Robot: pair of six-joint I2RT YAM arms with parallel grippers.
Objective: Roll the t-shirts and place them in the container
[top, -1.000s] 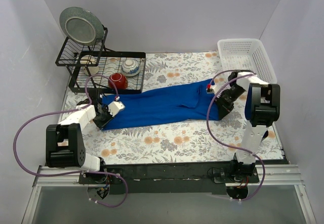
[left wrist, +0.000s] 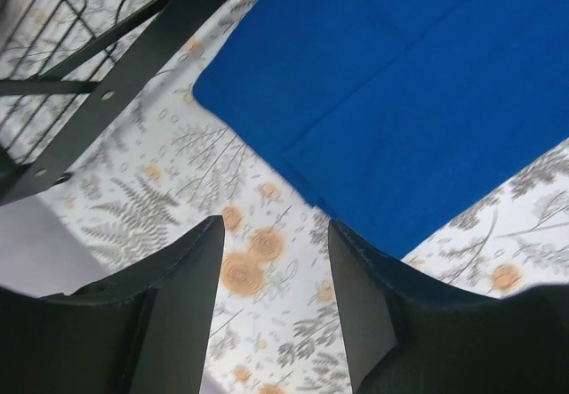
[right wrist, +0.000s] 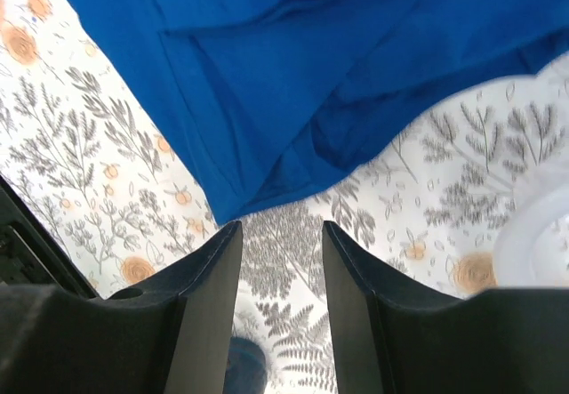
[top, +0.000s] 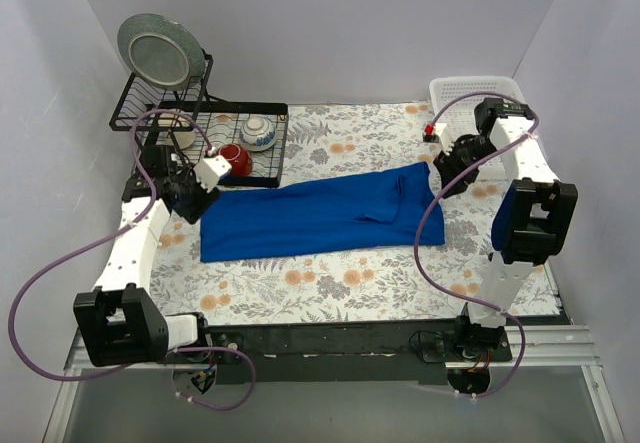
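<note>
A blue t-shirt [top: 310,218], folded into a long flat strip, lies across the middle of the table. Its right part has a loose folded flap, which the right wrist view shows as creased layers of the shirt [right wrist: 267,100]. Over the strip's left end, near the rack, is my left gripper; its fingers are apart, with only patterned tabletop and the shirt's edge beyond them. My right gripper stands open off the shirt's right end, nothing between its fingers. Both grippers appear raised clear of the cloth.
A black dish rack [top: 283,133] with a green plate [top: 160,51], a red bowl [top: 236,159] and a patterned bowl [top: 257,133] stands close by the left arm. At the back right is a white basket [top: 450,93], partly behind the right arm. Patterned table [top: 330,298] in front is bare except for a small dark blue object at the right, by the right arm.
Both grippers have moved back toward the rear of the table, away from the shirt's front corners. The right one has shifted toward the basket. The shirt's right end has spread slightly outward.
</note>
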